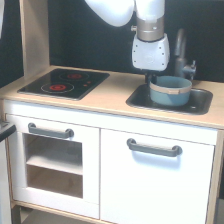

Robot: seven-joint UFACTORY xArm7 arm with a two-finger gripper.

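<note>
A blue-grey pot [170, 93] with a tan rim sits in the dark sink [201, 101] on the right of the toy kitchen's counter. My white arm reaches down from the top of the view. Its gripper [151, 77] is at the pot's left rear edge, where small dark fingers meet or overlap the rim. The gap between those fingers is too small to make out, so whether they grip the pot does not show.
Behind the pot rises a dark faucet [180, 52]. A black stove top [65, 83] with red rings lies at left, and bare wooden counter [118, 90] separates it from the sink. Below are two white cabinet fronts with dark handles [154, 148].
</note>
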